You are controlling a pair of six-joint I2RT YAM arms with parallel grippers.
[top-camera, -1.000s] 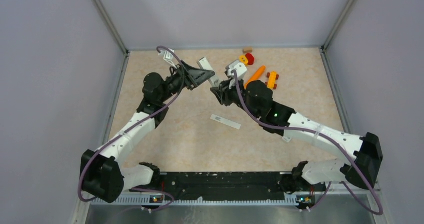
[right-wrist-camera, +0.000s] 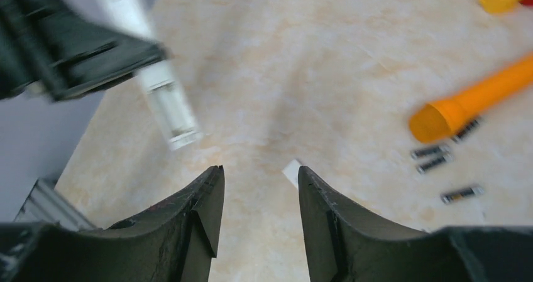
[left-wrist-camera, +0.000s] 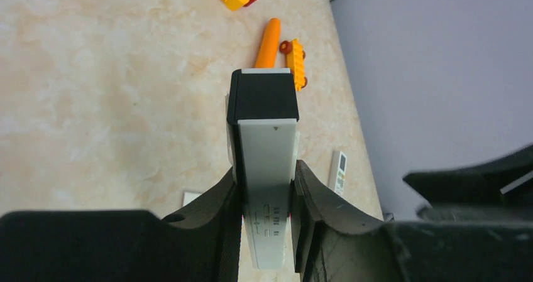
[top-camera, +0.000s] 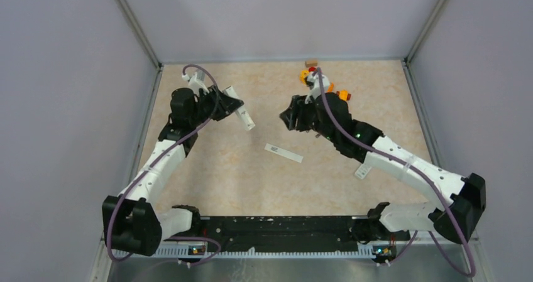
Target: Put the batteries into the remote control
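My left gripper is shut on a white remote, lifted over the left-middle of the table; in the right wrist view the remote [right-wrist-camera: 168,103] shows an open compartment at its lower end. My right gripper hangs apart from it, right of centre, its fingers partly open with nothing seen between them. Several small batteries [right-wrist-camera: 460,192] lie on the table near the orange tube [right-wrist-camera: 471,97], blurred. A flat white strip [top-camera: 283,153] lies mid-table, likely the remote's cover.
At the back right lie toys [top-camera: 343,95] and a wooden block [top-camera: 311,63]. A small white device [top-camera: 362,171] lies at the right, beside my right arm. The table's left and front areas are clear; grey walls bound the sides and back.
My left gripper has moved left with the remote. My right gripper has come away from the remote toward the right.
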